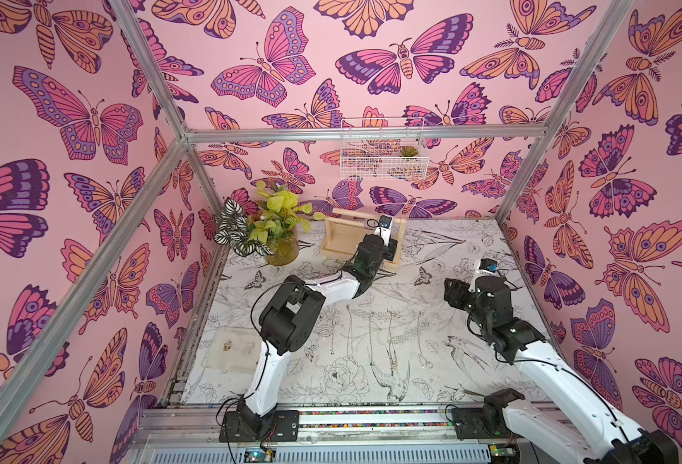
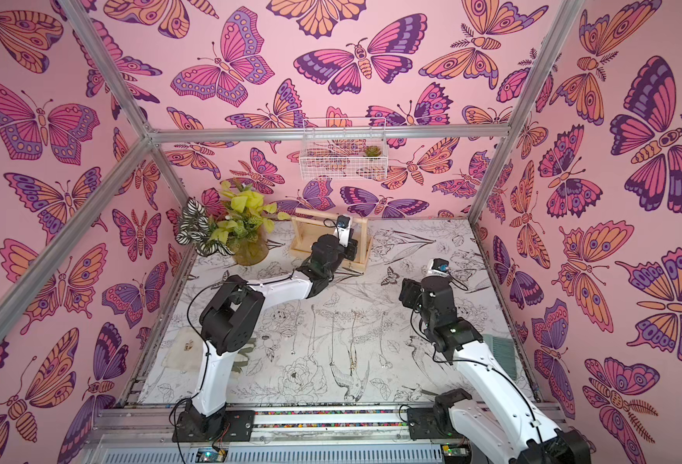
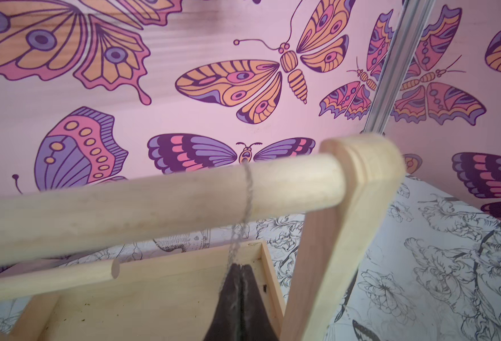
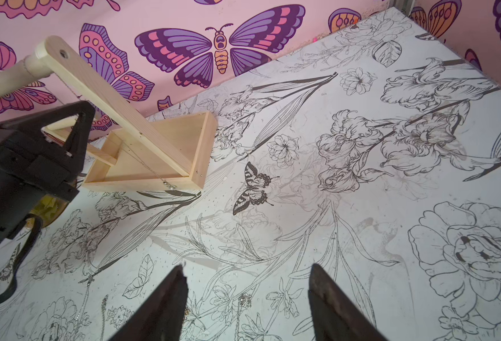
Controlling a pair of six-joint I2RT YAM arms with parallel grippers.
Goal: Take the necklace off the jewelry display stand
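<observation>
The wooden jewelry stand is at the back of the table, its round bar raised on side posts. A thin silver necklace hangs over the bar near its right end; its pendant shows by the base's front edge. My left gripper is shut right at the chain, in front of and below the bar. Whether the chain is pinched between its tips cannot be made out. Apart from the stand, to its right and nearer the front, my right gripper is open above the table with nothing between its fingers.
Several thin necklaces lie on the patterned table, one with a pendant under my right gripper. A potted plant stands left of the stand. A wire basket hangs on the back wall. The table's right side has a flat grey-green mat or cloth on it.
</observation>
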